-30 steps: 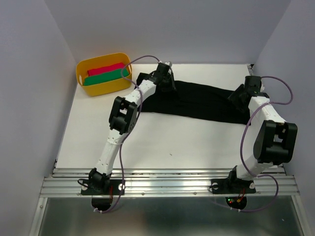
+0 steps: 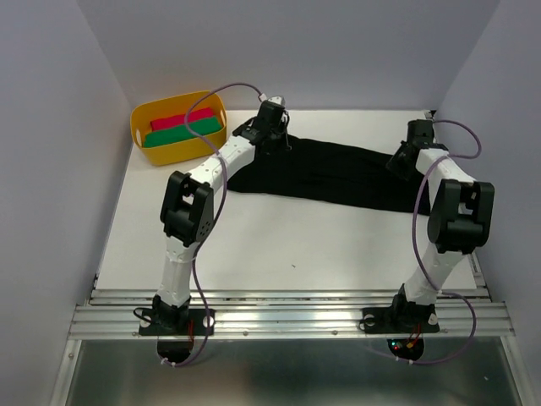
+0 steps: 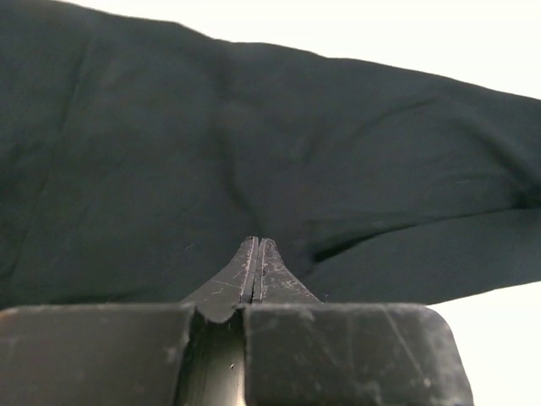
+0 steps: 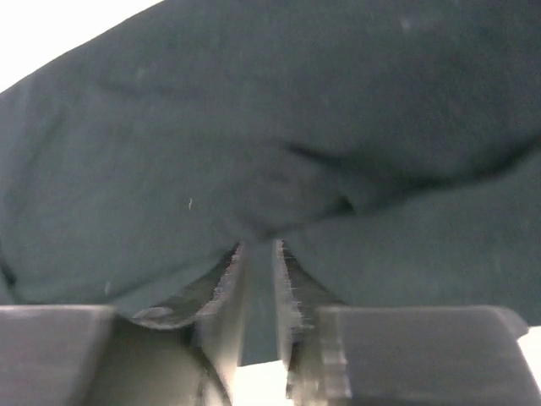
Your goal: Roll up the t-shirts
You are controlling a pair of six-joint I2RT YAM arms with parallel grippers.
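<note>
A black t-shirt lies spread in a long band across the back of the table, with a fold crease showing in both wrist views. Over its left part is my left gripper, whose fingertips meet above the dark cloth; no fabric shows between them. Above the shirt's right end hangs my right gripper. Its fingers stand a little apart in the right wrist view, blurred, with a narrow gap over the cloth and nothing held between them. The arms cover parts of both shirt ends.
At the back left stands a yellow bin holding a red roll and a green roll. The white table is bare in front of the shirt. Grey walls close in both sides and the back.
My left arm has moved a little left. The right arm has shifted left, its fingers narrower. The shirt's outline looks much the same.
</note>
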